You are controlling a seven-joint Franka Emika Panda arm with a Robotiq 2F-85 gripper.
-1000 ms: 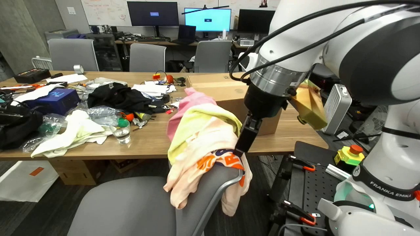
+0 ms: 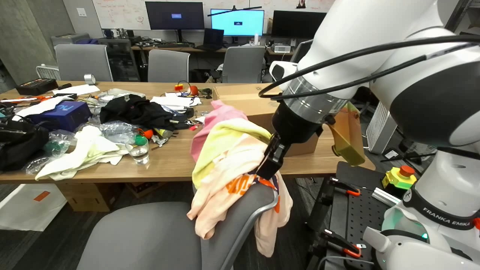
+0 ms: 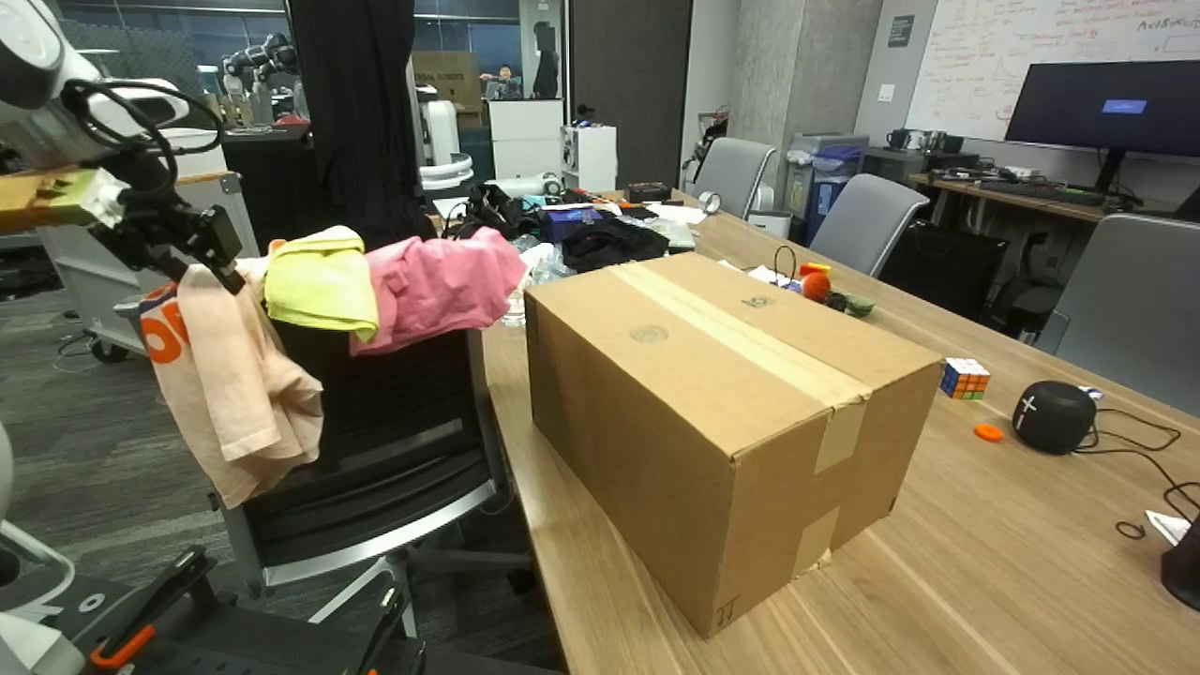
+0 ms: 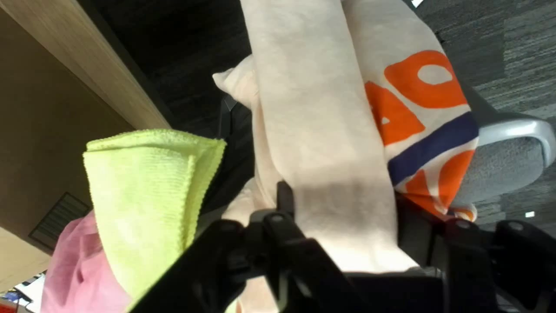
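Note:
A peach cloth with orange and navy print drapes over the back of the grey chair, its ends hanging down both sides. Beside it lie a yellow cloth and a pink cloth, also over the backrest. My gripper is at the top of the peach cloth near the backrest's corner. In the wrist view its dark fingers stand apart on either side of a pale fold of that cloth. Whether both fingers touch the fold, I cannot tell.
A large cardboard box stands on the wooden table beside the chair. Clutter, including a blue box and a white cloth, covers the table's far-left part in exterior view 1. Open floor lies behind the backrest.
My gripper has moved left and slightly down onto the peach cloth, tilting over. Part of the print is now covered, and the cloth's rear end hangs lower.

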